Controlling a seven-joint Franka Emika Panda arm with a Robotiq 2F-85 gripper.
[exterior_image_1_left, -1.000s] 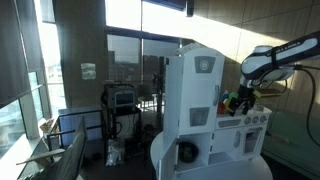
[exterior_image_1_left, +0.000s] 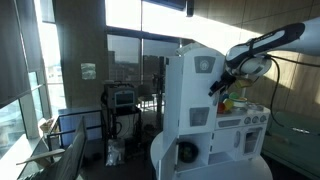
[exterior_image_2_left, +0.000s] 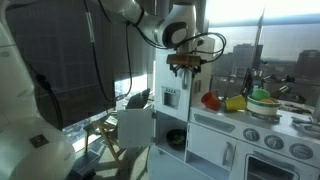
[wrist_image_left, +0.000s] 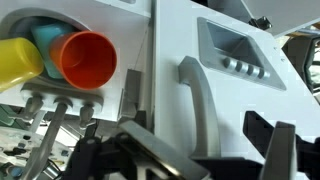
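The white toy fridge (exterior_image_1_left: 188, 98) stands tall, left of the counter. Its upper door, with a grey dispenser panel (exterior_image_2_left: 171, 97), looks shut, while a lower door (exterior_image_2_left: 136, 130) hangs open. In the wrist view a curved grey handle (wrist_image_left: 203, 108) runs along the upper door's face. My gripper is open at the handle, one finger showing on either side of the handle's lower end. Whether the fingers touch it cannot be told. In the second exterior view my gripper (exterior_image_2_left: 184, 70) is high in front of the fridge door.
A red cup (wrist_image_left: 88, 59) and a yellow cup (wrist_image_left: 17, 62) are beside the fridge, near the faucet (wrist_image_left: 48, 135). Colored dishes in a green-rimmed bowl (exterior_image_2_left: 262, 100) stand on the counter. A dark pot (exterior_image_2_left: 177, 138) sits in a lower opening.
From above the counter near the colored dishes, my gripper has moved up and left to the fridge's upper door. The fridge has not visibly moved.
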